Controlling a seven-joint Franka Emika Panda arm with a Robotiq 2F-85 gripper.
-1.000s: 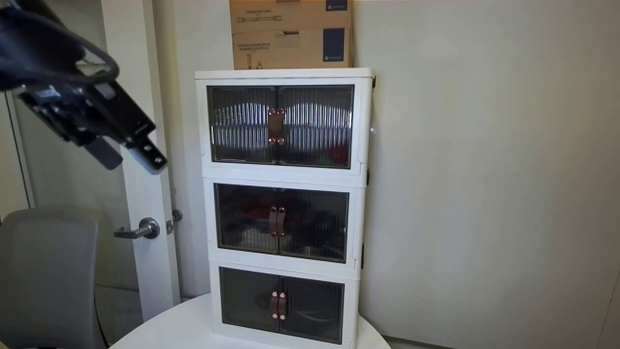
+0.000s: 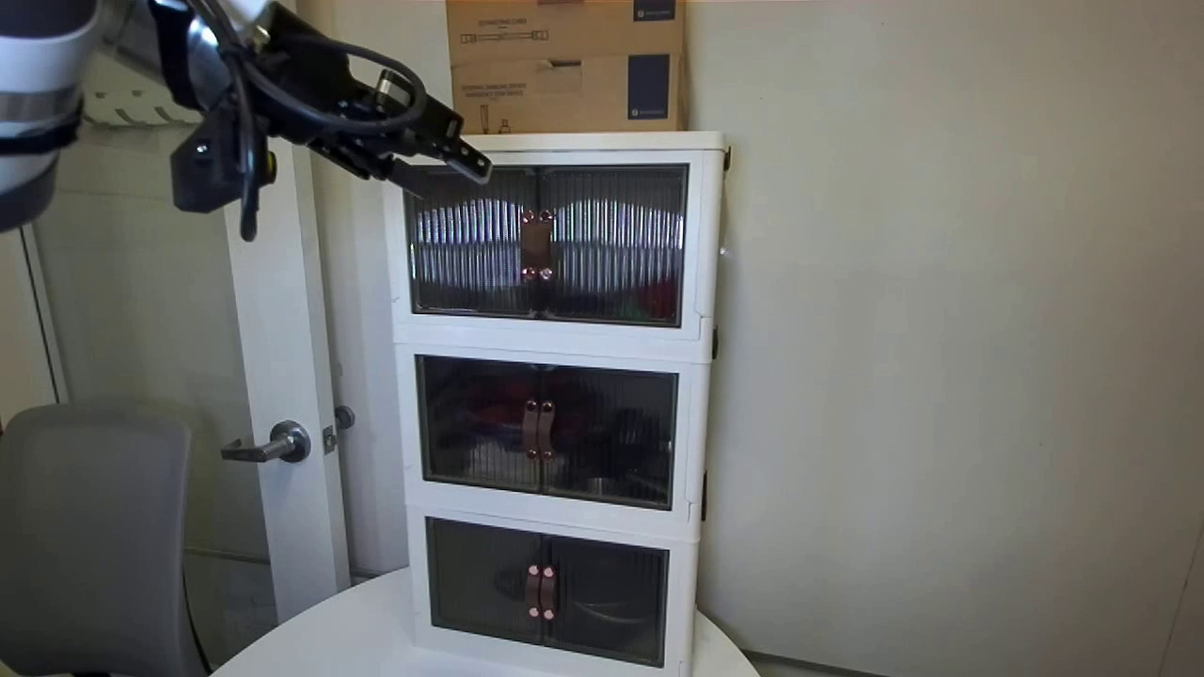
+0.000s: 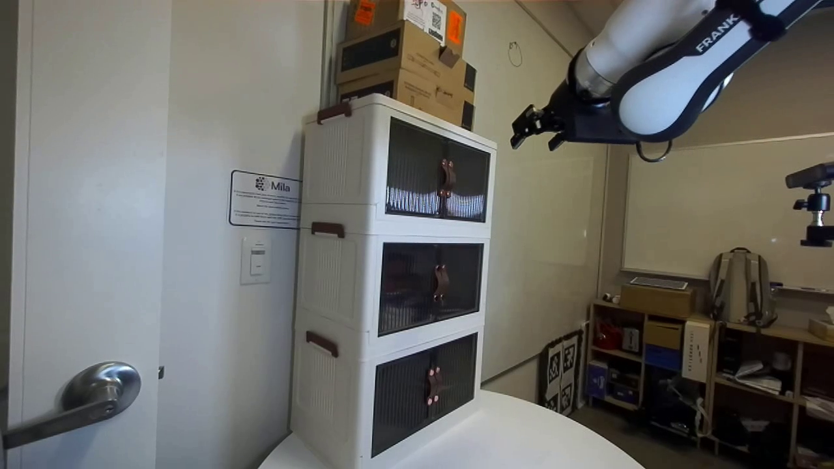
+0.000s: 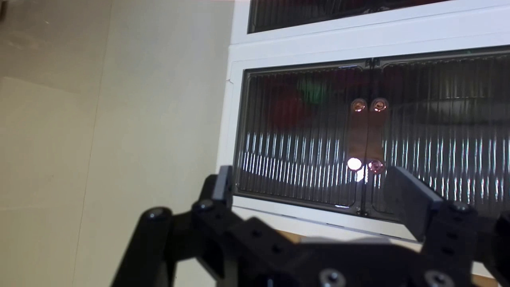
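Observation:
A white cabinet of three stacked units stands on a round table, every dark ribbed double door closed. Brown handles with copper studs meet at the middle of the top doors; in the wrist view the same handle pair lies beyond the fingers, right of centre. My gripper is open, its fingers wide apart and nothing between them. From the second exterior view, the gripper hangs in the air in front of the top unit, apart from it. Red and green shapes show dimly behind the top glass.
Cardboard boxes are stacked on the cabinet. A white round table carries it, bare in front. To the left are a door with a lever handle and a grey chair. Plain wall lies to the right.
My gripper has moved up and to the right in the first exterior view, from in front of the door to the cabinet's upper left corner. The cabinet doors are unchanged.

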